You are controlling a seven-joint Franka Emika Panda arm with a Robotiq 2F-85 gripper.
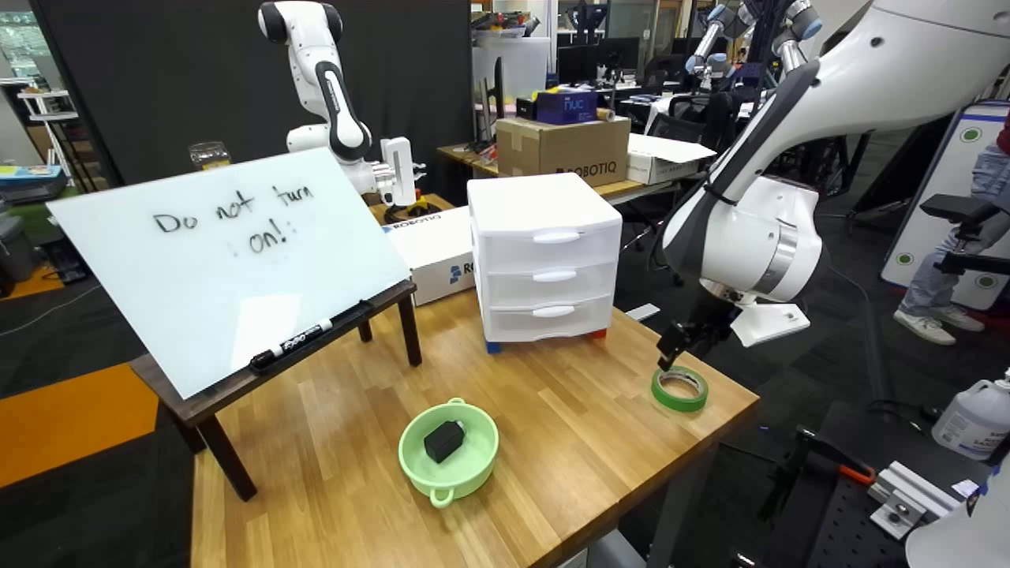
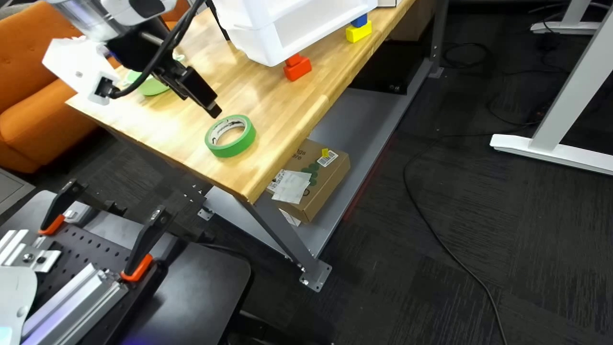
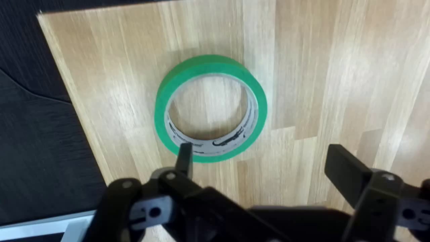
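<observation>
A roll of green tape (image 1: 679,403) lies flat near the table's right corner, its hole facing up. In the wrist view the tape (image 3: 210,158) shows whole, ahead of my fingers and toward the left one. My gripper is open, its two black fingers wide apart with only bare wood between them. From the second exterior view, the gripper's dark fingers (image 2: 198,90) hang just above the table beside the tape (image 2: 232,150), apart from it.
A green bowl (image 1: 480,461) holding a black block (image 1: 442,442) stands at the table's front middle. White drawers (image 1: 546,284) sit at the back, a whiteboard (image 1: 227,255) with a marker (image 1: 291,342) on the left. Bare wood lies between bowl and tape. The table edge is close to the tape.
</observation>
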